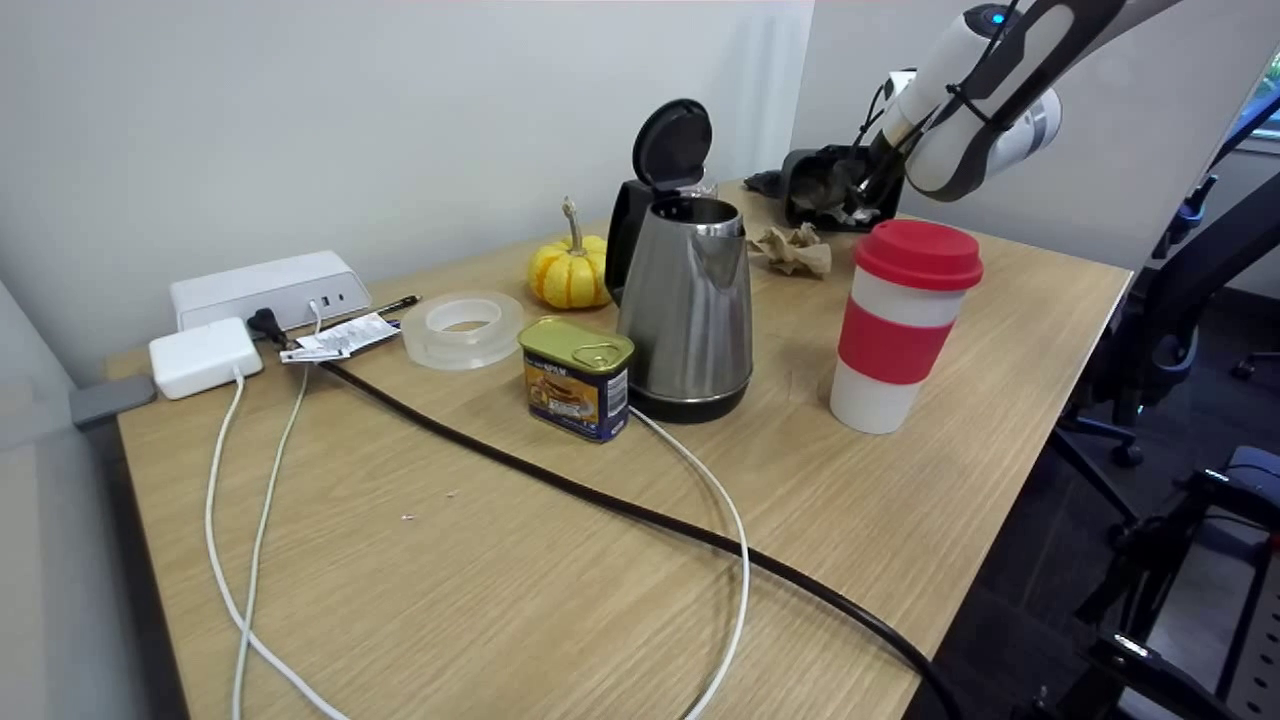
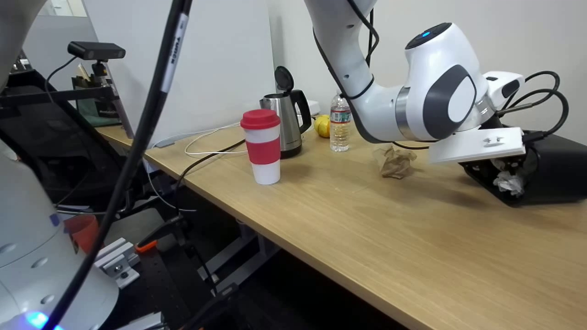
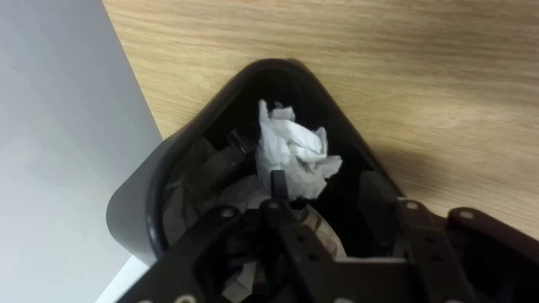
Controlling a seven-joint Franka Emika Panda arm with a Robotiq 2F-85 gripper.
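Observation:
A black bin [image 2: 556, 170] lies tipped on its side on the table, its mouth toward the room; in the wrist view its dark rim [image 3: 230, 88] frames the contents. Crumpled white paper [image 3: 295, 146] and other crumpled scraps [image 2: 509, 181] are inside. My gripper is at the bin's mouth, fingers apart. Its left finger [image 3: 278, 184] overlaps the white paper in view; the right one [image 3: 374, 202] is close to the rim. Whether either touches anything is unclear. Nothing shows gripped between them. In exterior view 1 the gripper is largely hidden.
Crumpled brown paper [image 2: 396, 162] lies near the bin. A bottle [image 2: 340, 123], a kettle [image 1: 690, 312] with its lid up, a red-and-white cup [image 1: 900, 330], a can [image 1: 576, 390] and a pumpkin [image 1: 570, 274] stand farther along. The table's front right is bare.

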